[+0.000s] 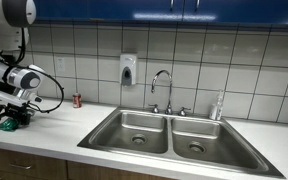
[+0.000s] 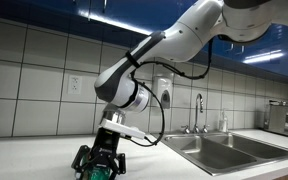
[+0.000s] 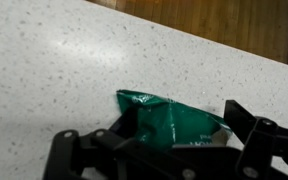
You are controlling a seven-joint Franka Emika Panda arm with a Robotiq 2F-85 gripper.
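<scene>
A green shiny packet [image 3: 169, 122] lies on the speckled white counter, showing between the black fingers of my gripper in the wrist view. The fingers stand apart on either side of it, and the gripper's body hides its lower part. In exterior view 1 the packet [image 1: 8, 124] is a small green patch under the gripper [image 1: 12, 112] at the far left of the counter. Exterior view 2 has the gripper [image 2: 98, 166] pointing down at the bottom edge, with green [image 2: 100, 174] visible between its fingers.
A double steel sink [image 1: 142, 133] with a tall faucet [image 1: 162, 88] fills the counter's right part. A red can [image 1: 77, 100] stands by the tiled wall, left of a soap dispenser [image 1: 128, 70]. A bottle [image 1: 218, 106] is behind the sink. The counter [image 1: 69, 125] left of the sink is mostly clear.
</scene>
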